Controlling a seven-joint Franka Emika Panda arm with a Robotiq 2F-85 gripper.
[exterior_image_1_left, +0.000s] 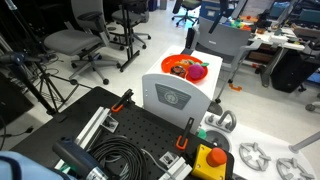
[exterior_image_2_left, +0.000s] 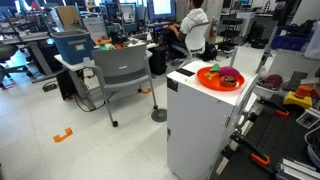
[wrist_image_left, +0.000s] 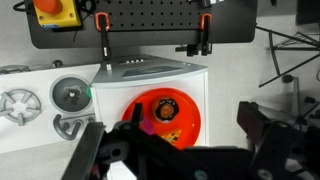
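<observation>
An orange-red plate (wrist_image_left: 190, 110) lies on a white cabinet top below my gripper. In the wrist view the gripper's two dark fingers stand wide apart, open, with nothing held between them. On the plate sits a round brown-orange item (wrist_image_left: 168, 106), and a magenta item (wrist_image_left: 148, 127) is partly hidden by the left finger. Exterior view 2 shows the plate (exterior_image_2_left: 208, 82) with the magenta item (exterior_image_2_left: 229, 74) at its right side and a small green bit (exterior_image_2_left: 214, 68) near its back.
A small sink (wrist_image_left: 70, 95) and a stove burner (wrist_image_left: 20, 105) lie left of the plate in the wrist view. A yellow box with a red button (wrist_image_left: 64, 12) stands on the dark perforated base (wrist_image_left: 150, 38). Chairs surround the area.
</observation>
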